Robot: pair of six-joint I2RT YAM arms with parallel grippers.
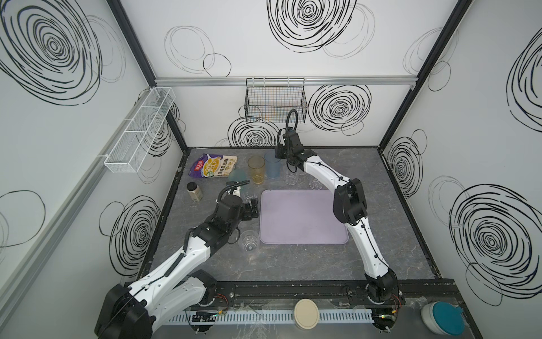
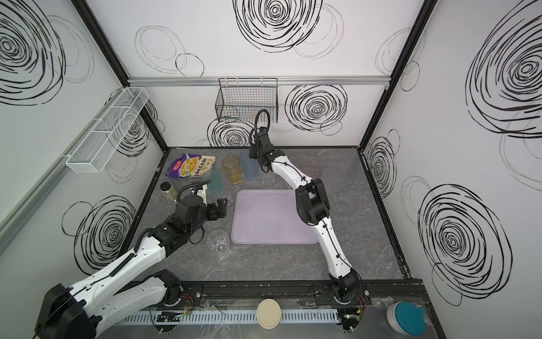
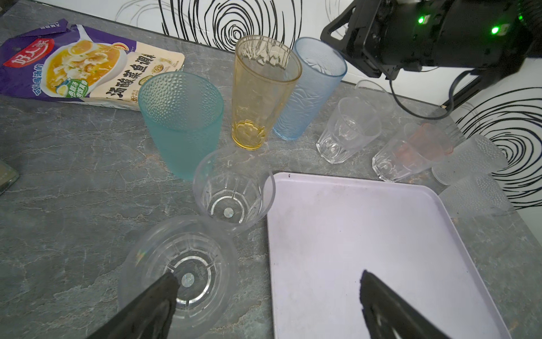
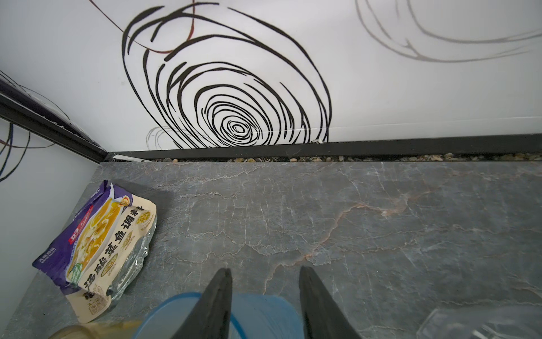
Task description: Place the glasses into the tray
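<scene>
A pale lilac tray (image 1: 303,216) lies empty in the middle. Left of and behind it stand glasses: a teal one (image 3: 180,130), an amber one (image 3: 265,101), a tall blue one (image 3: 305,107) and several clear ones (image 3: 347,130). My right gripper is part open just over the blue glass, whose rim shows between and beneath its fingers in the right wrist view. My left gripper is open, low at the tray's left side above clear glasses (image 3: 186,265), holding nothing.
A noodle seasoning bag (image 1: 213,165) lies at the back left, with a spice jar (image 1: 194,192) in front. A black wire basket (image 1: 276,101) hangs on the back wall, a white rack (image 1: 135,135) on the left. The front of the table is mostly clear.
</scene>
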